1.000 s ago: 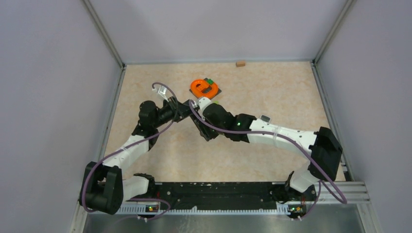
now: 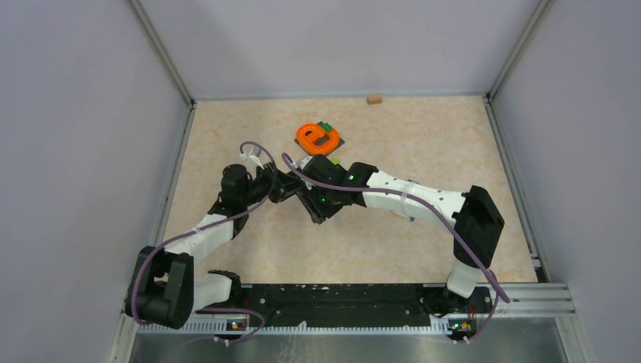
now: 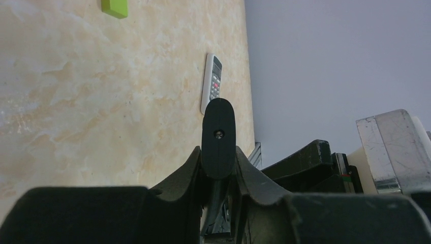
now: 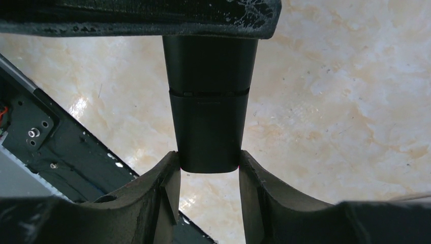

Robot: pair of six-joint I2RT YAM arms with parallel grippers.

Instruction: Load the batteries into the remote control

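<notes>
Both grippers meet above the table's middle in the top view. My left gripper is shut on a slim black piece (image 3: pixel 218 137) standing up between its fingers. In the right wrist view a black tapered piece (image 4: pixel 208 129) with a seam hangs before my right gripper, its fingertips at either side of the lower end; whether they grip it cannot be told. A white remote control (image 3: pixel 211 81) with buttons lies at the table's right side in the left wrist view. No batteries can be made out.
An orange ring-shaped object (image 2: pixel 310 132) on a dark base sits at the back middle. A green block (image 3: pixel 114 7) is near it, and a tan block (image 2: pixel 374 99) lies at the back edge. The front of the table is clear.
The right arm's elbow has swung up and left, its gripper staying near the middle. The left gripper has shifted slightly down in the top view.
</notes>
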